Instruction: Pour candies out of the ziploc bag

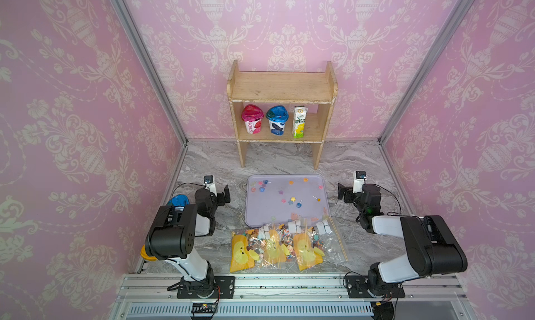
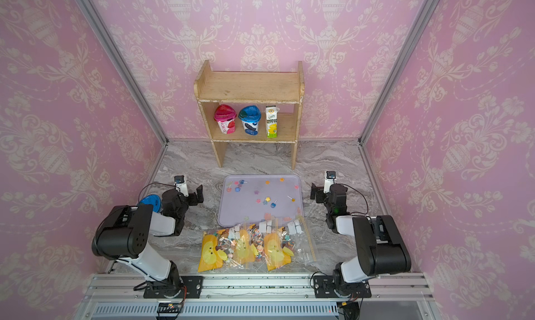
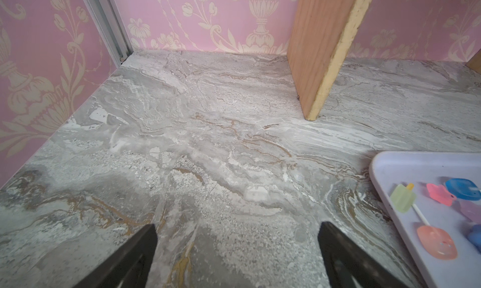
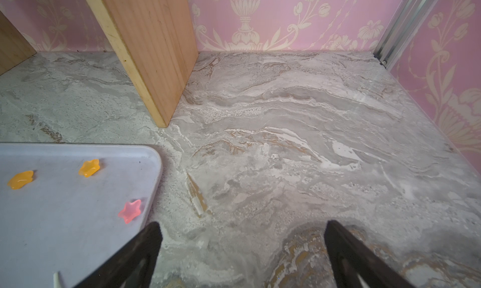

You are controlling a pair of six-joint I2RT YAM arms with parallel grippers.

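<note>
Clear ziploc bags (image 1: 273, 244) printed with yellow figures lie flat along the front of the table, with colourful candies showing inside them. Just behind is a lavender tray (image 1: 259, 211); several small candies (image 1: 293, 199) are scattered over it, and the bags' upper edges overlap its front rim. My left gripper is open and empty, over bare table to the left of the tray. To the tray's right, my right gripper also stands open with nothing between its fingers. Neither gripper touches a bag.
Behind the tray stands a wooden shelf (image 1: 281, 86) holding a pink tub (image 1: 252, 119), a blue tub (image 1: 277, 121) and a carton (image 1: 299, 122). A blue round item (image 2: 151, 202) sits by the left arm. Marble tabletop is clear on both sides of the tray.
</note>
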